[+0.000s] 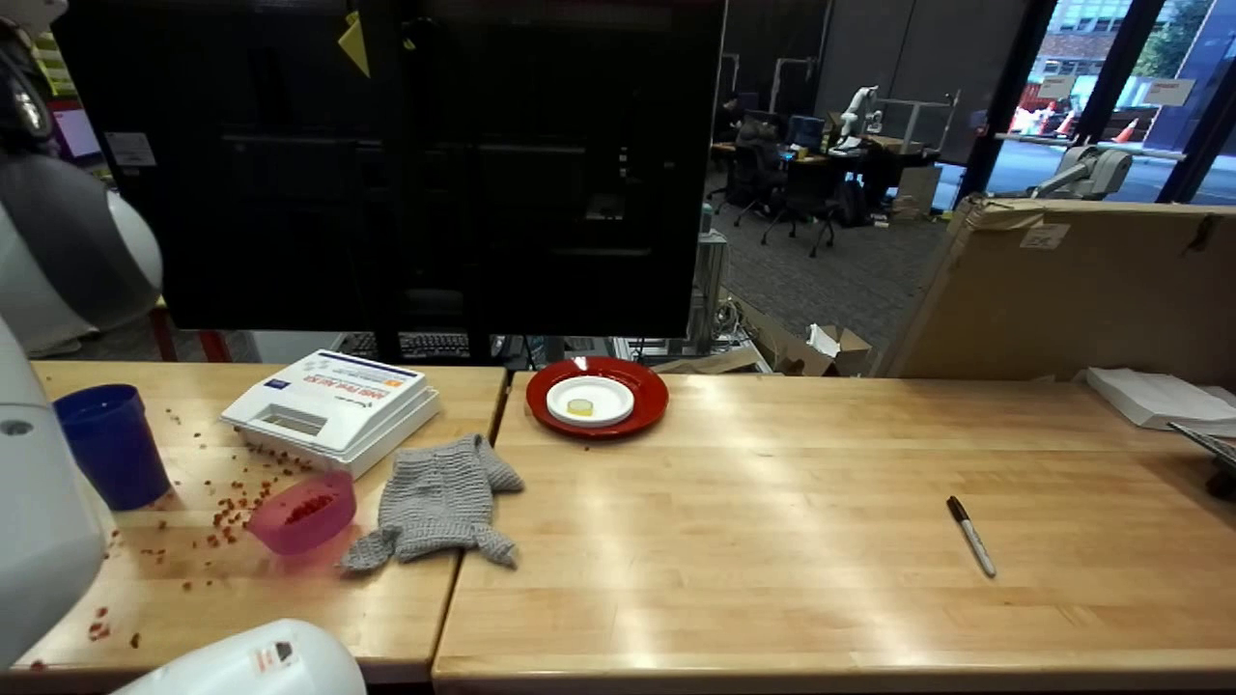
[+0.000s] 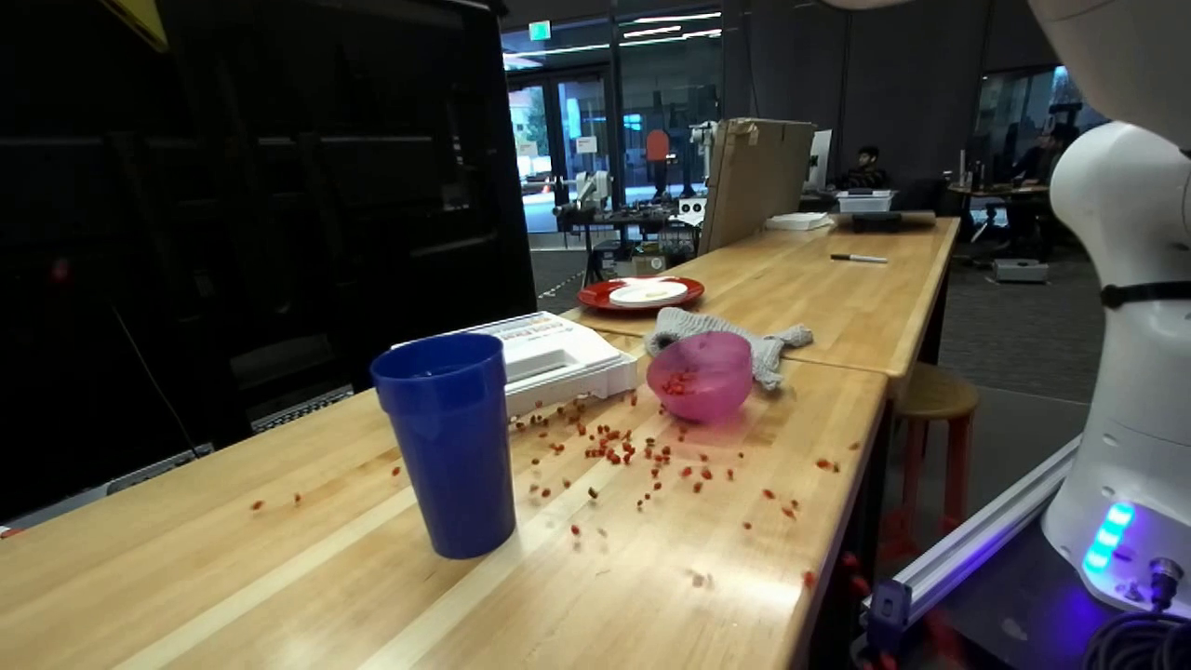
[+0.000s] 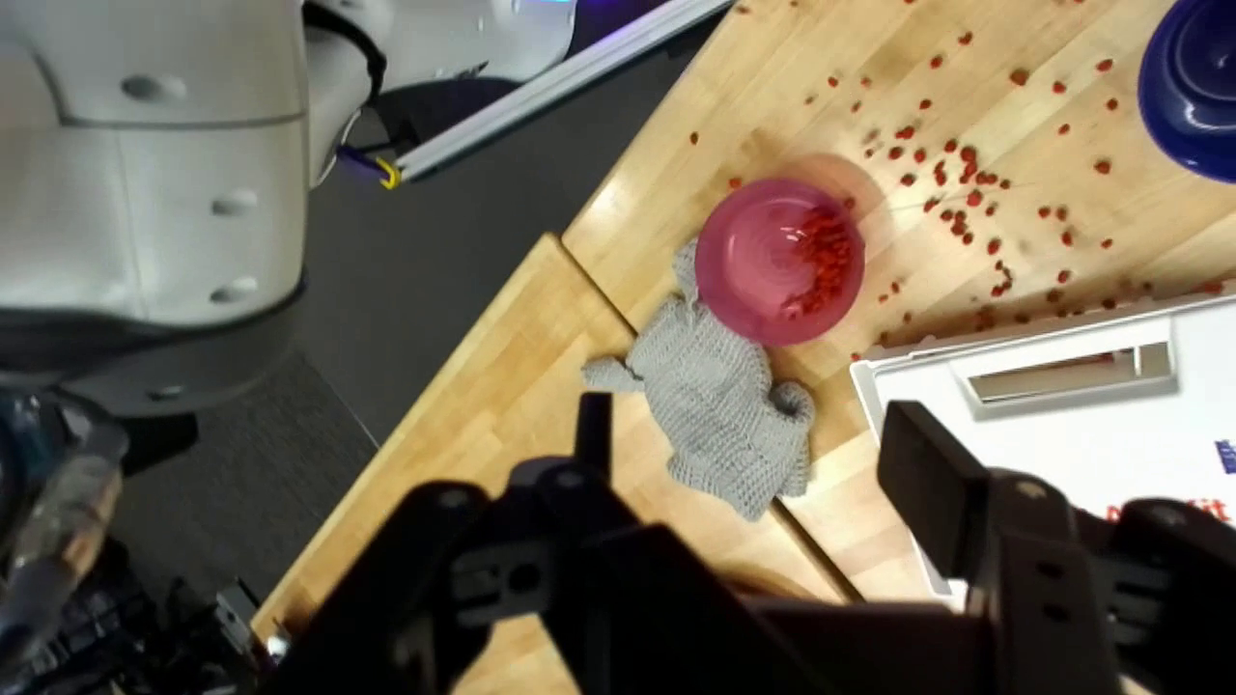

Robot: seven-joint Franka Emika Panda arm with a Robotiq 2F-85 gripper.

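Note:
A translucent pink bowl point(image 1: 306, 514) shows tilted at the left table, with red bits point(image 3: 826, 257) inside. Whether its base rests flat I cannot tell. More red bits point(image 2: 614, 447) lie scattered between it and the upright blue cup point(image 2: 448, 447); a few look blurred past the table's front edge. The wrist view has my gripper open, its black fingers point(image 3: 594, 434) wide apart and nothing between them. Seen from there, the grey knitted cloth point(image 3: 724, 405) lies below the gap, and the bowl point(image 3: 771, 290) is beyond the fingertips.
A white first aid box point(image 1: 330, 400) sits behind the bowl. On the right table are a red plate point(image 1: 651, 405) carrying a white dish point(image 1: 620, 402), and a marker point(image 1: 973, 539). The middle of that table is clear. A seam splits the two tables beneath the cloth.

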